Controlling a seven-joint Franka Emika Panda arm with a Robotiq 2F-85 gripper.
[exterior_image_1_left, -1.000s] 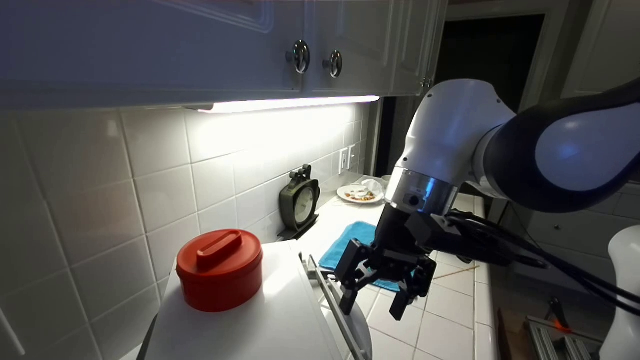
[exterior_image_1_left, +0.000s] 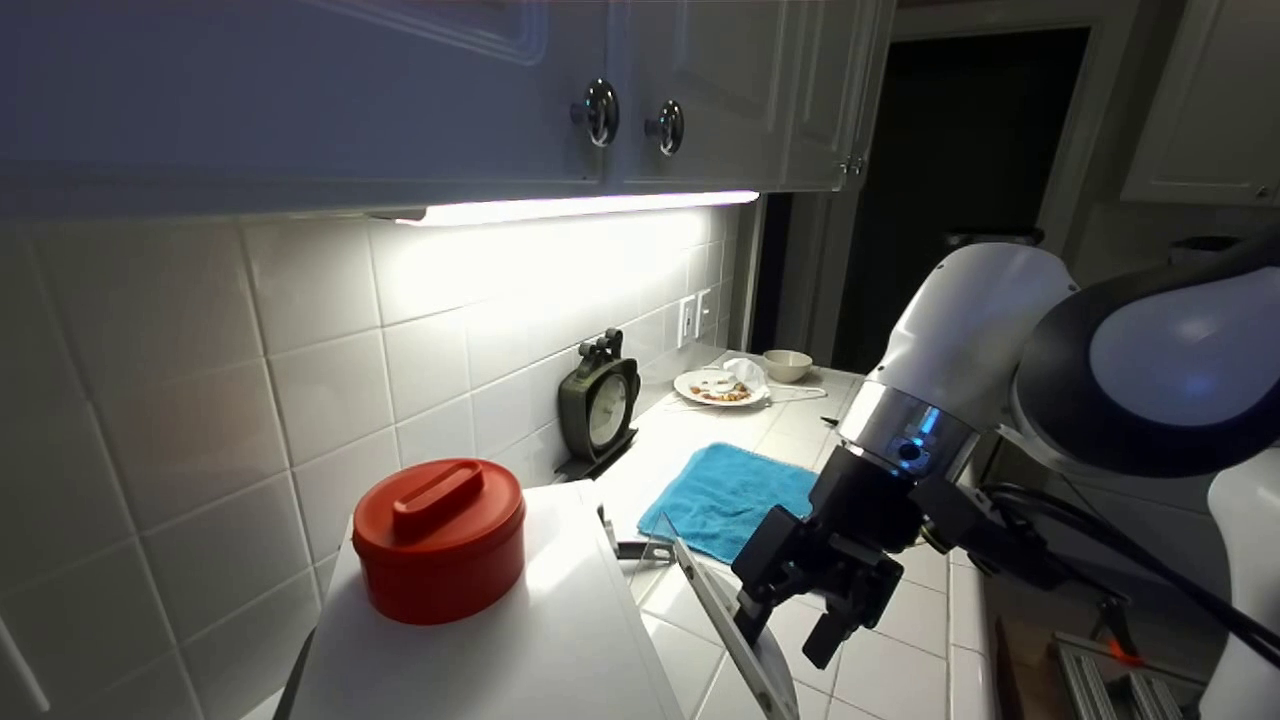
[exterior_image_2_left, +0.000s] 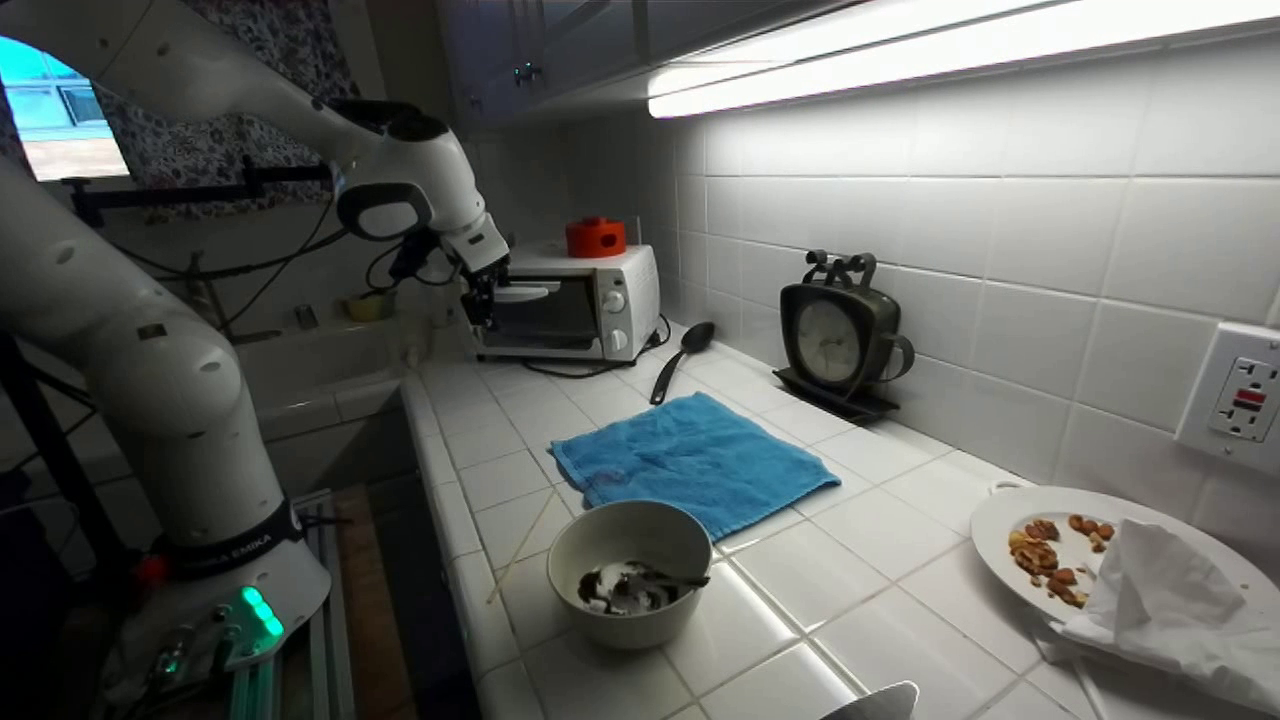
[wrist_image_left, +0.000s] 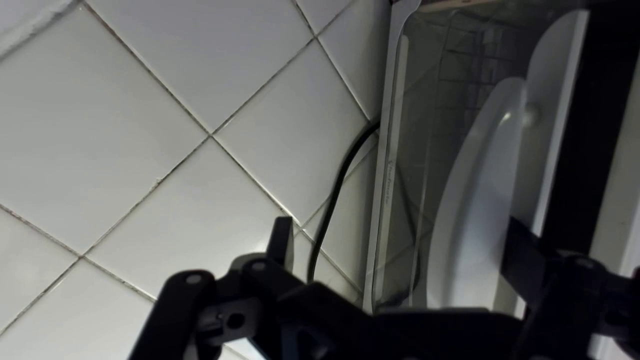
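The white toaster oven (exterior_image_2_left: 626, 302) stands at the counter's far end. Its glass door (exterior_image_1_left: 728, 624) is tilted partly open. In the wrist view, the pale curved handle (wrist_image_left: 474, 210) lies between the widely spaced fingers of my gripper. The right fingertip (wrist_image_left: 520, 255) is close against the handle's edge, on the oven side; whether they touch, I cannot tell. The left fingertip (wrist_image_left: 282, 243) stands well clear of it, over the tiles. My gripper is open and grips nothing.
A red lidded pot (exterior_image_1_left: 440, 546) sits on the oven. Along the counter lie a blue towel (exterior_image_2_left: 690, 462), a black spoon (exterior_image_2_left: 681, 360), a bowl (exterior_image_2_left: 630, 570), a clock (exterior_image_2_left: 834, 330) and a plate of nuts (exterior_image_2_left: 1002, 528). A black cord (wrist_image_left: 342, 180) runs beside the oven.
My arm and gripper have moved away from the oven and lower, rightward in exterior view 1. The oven door has swung further open along with them.
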